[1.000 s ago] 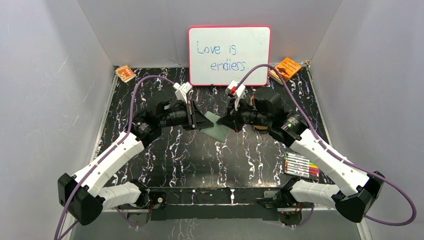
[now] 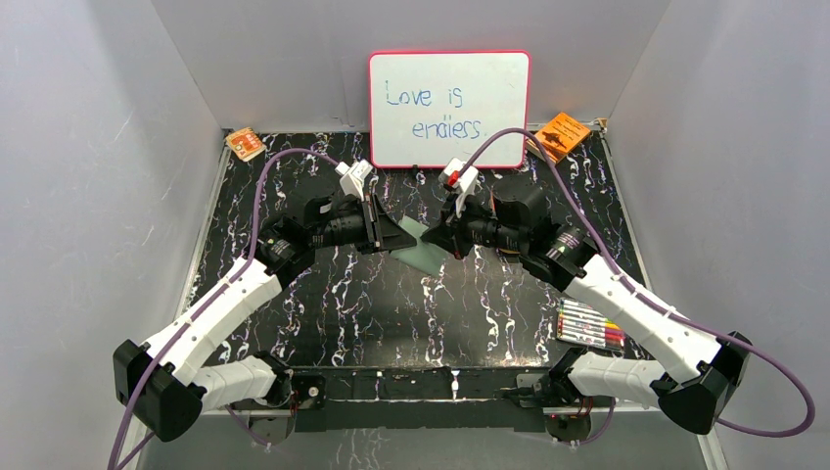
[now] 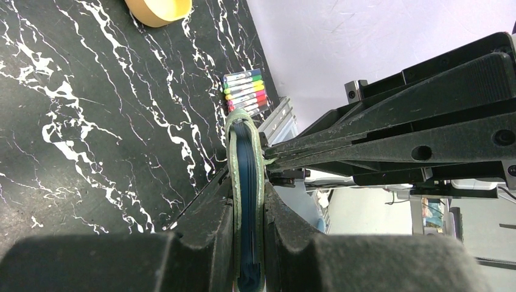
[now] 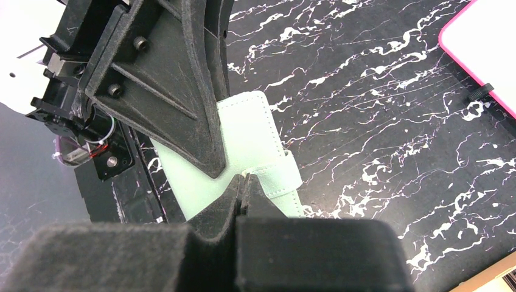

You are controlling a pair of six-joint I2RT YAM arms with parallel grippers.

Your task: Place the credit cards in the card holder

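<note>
The mint-green card holder is held up between the two arms, with my left gripper shut on it. Seen edge-on in the left wrist view, the holder shows a dark blue folded inside. A small strap crosses its edge in the right wrist view. My right gripper is shut with its tips at the strap's end; a thin green bit shows by those fingertips in the left wrist view. Whether the strap is pinched is hard to tell. No credit card can be made out.
A row of colored markers lies at the right front. The whiteboard stands at the back, with an orange box to its right and a small orange packet far left. Bare marble lies in front of the grippers.
Almost nothing differs. The right arm has shifted very slightly, and the holder stays between both grippers.
</note>
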